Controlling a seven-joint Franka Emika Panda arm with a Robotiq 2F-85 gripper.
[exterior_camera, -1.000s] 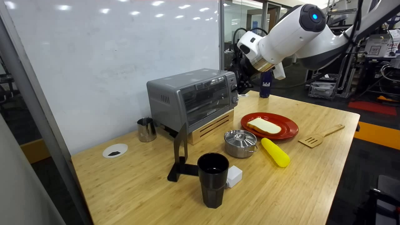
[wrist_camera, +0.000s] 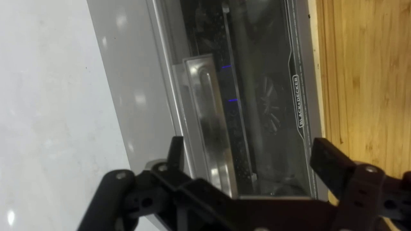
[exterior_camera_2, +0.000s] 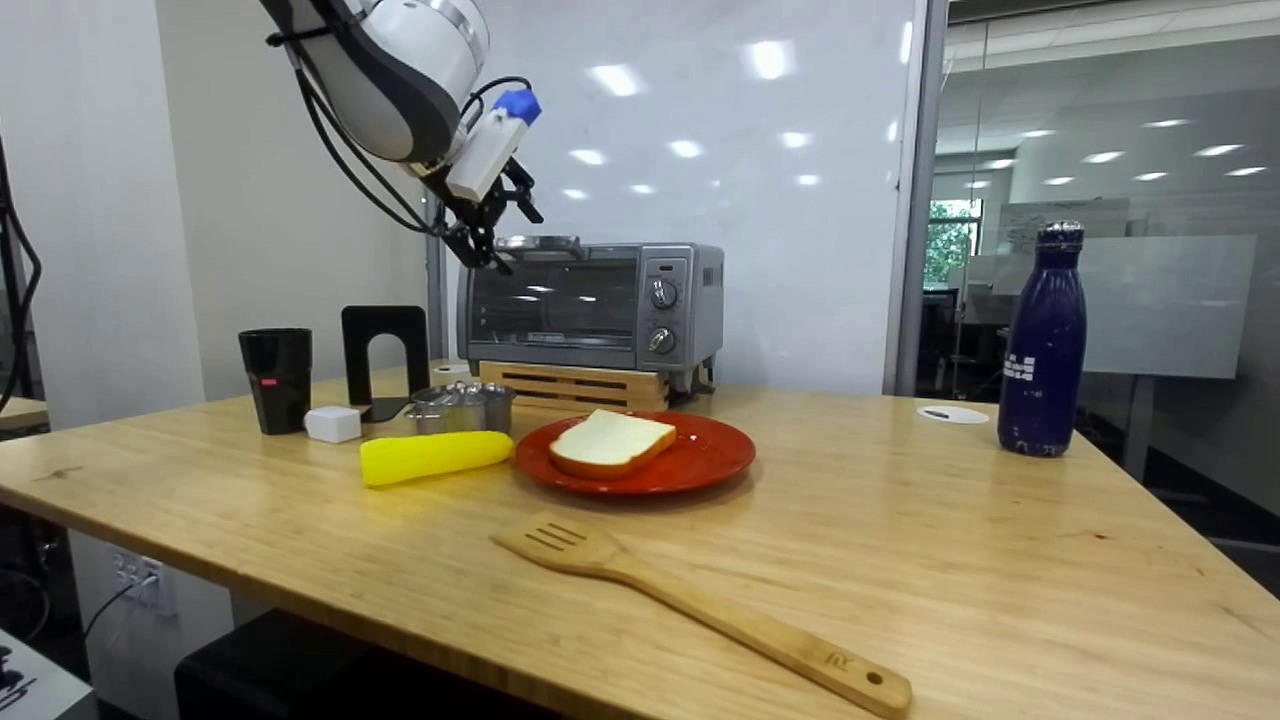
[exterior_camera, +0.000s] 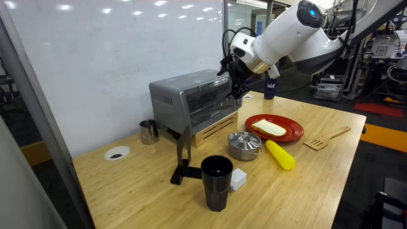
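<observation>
My gripper is open with nothing held, facing the front of the grey toaster oven (exterior_camera: 173, 89). In the wrist view, the oven's metal handle (wrist_camera: 210, 115) runs down between the two fingers, nearer the left one; whether anything touches it I cannot tell. The oven's glass door (exterior_camera_2: 555, 294) is shut. A slice of bread (exterior_camera_2: 609, 442) lies on a red plate (exterior_camera_2: 717, 462) in front of the oven. Exterior view 1 shows the gripper (exterior_camera: 225, 84) by the upper right of the oven front.
A lidded pot (exterior_camera: 244, 145), a yellow object (exterior_camera: 280, 154), a black cup (exterior_camera: 216, 183) and a black stand (exterior_camera: 183, 156) stand near the oven. A wooden spatula (exterior_camera_2: 708, 606) and blue bottle (exterior_camera_2: 1041, 342) are farther right. The right tabletop is mostly clear.
In exterior view 1, the arm and gripper have moved left, from the oven's right end to in front of its door. The tabletop objects have stayed put.
</observation>
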